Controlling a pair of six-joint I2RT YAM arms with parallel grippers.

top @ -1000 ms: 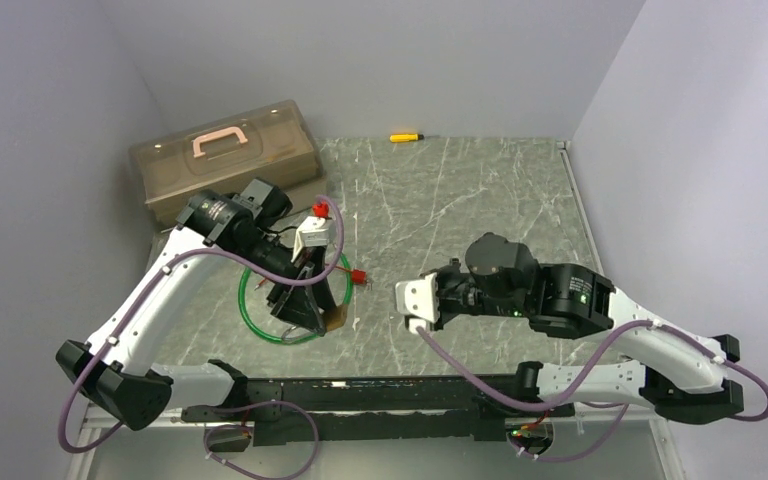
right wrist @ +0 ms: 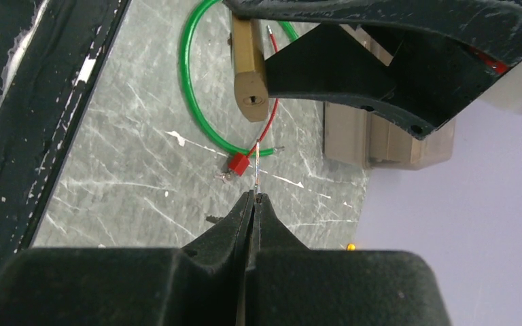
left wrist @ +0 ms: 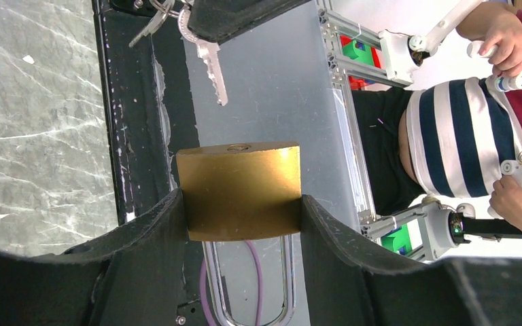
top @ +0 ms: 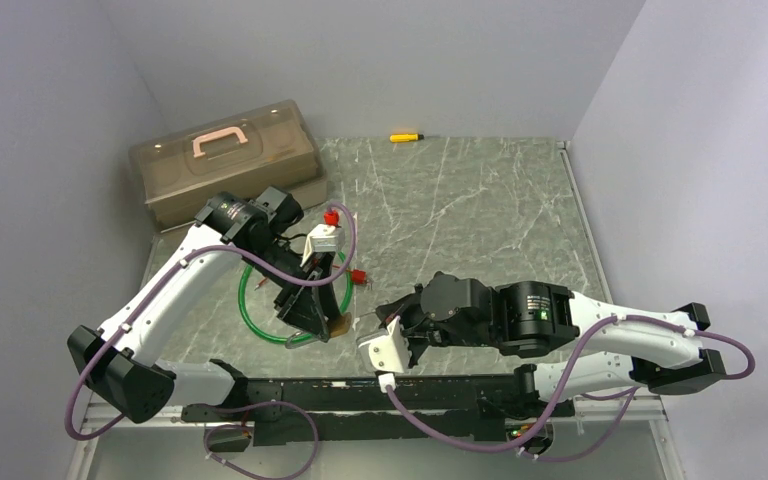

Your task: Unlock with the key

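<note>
In the left wrist view my left gripper is shut on a brass padlock, its shackle hanging below and its keyhole face upward. Just above it, a silver key on a ring points at the lock, held in my right gripper. In the right wrist view that right gripper is shut on the key, seen edge-on, its tip a short way from the padlock's keyhole end. In the top view the two grippers face each other near the front middle.
A clear-lidded toolbox stands back left, a yellow screwdriver at the back wall. A green hose and a red-block lead lie under my grippers. The right rear of the table is clear.
My right arm has moved toward the front and left, bringing the key close to the padlock. My left gripper has shifted slightly right and forward with the padlock.
</note>
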